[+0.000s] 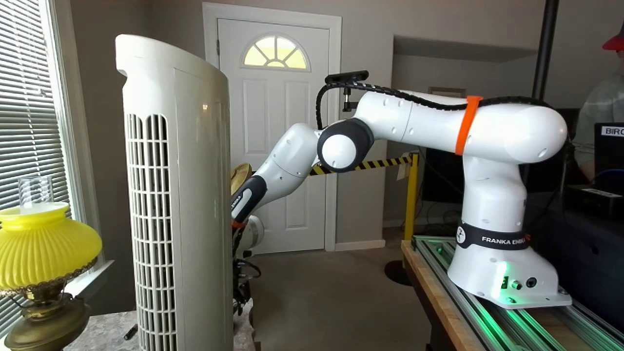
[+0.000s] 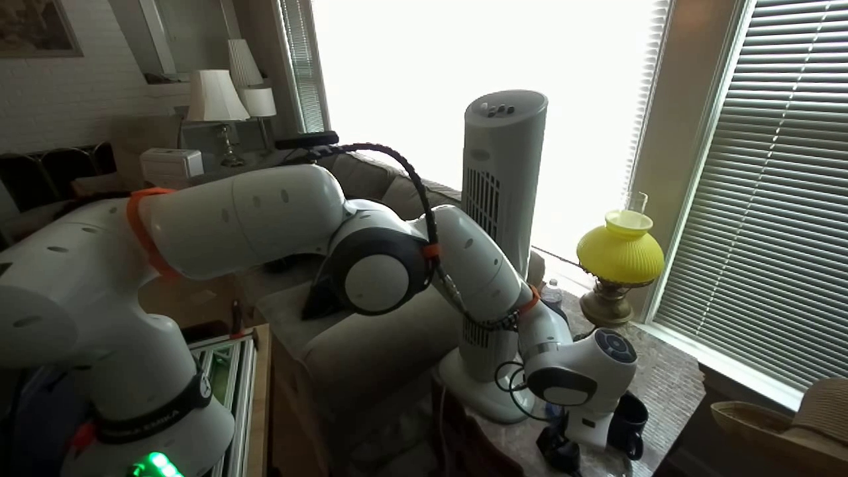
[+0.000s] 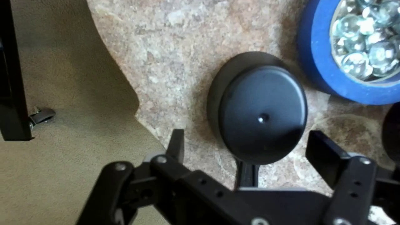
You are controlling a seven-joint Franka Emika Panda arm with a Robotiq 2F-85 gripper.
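Note:
A black round object (image 3: 263, 112) with a flat top and a small central dimple stands on the stone-like tabletop (image 3: 161, 56) in the wrist view. A narrow black part (image 3: 247, 174), perhaps its handle, shows below it. My gripper is open, one finger (image 3: 176, 146) toward the object's left and the other finger (image 3: 324, 159) toward its right. Gaps show between the fingers and the object. Above right sits a blue round container (image 3: 317, 45) of clear glass marbles (image 3: 382, 52). In exterior view 1 the tower fan hides the gripper.
The tall fan (image 2: 505, 191) stands close to the arm on the table. A dark mug (image 2: 628, 421) is beside the wrist, and a yellow-shaded lamp (image 2: 621, 254) stands near the window. Left of the object, the table edge (image 3: 127, 86) drops to the carpet.

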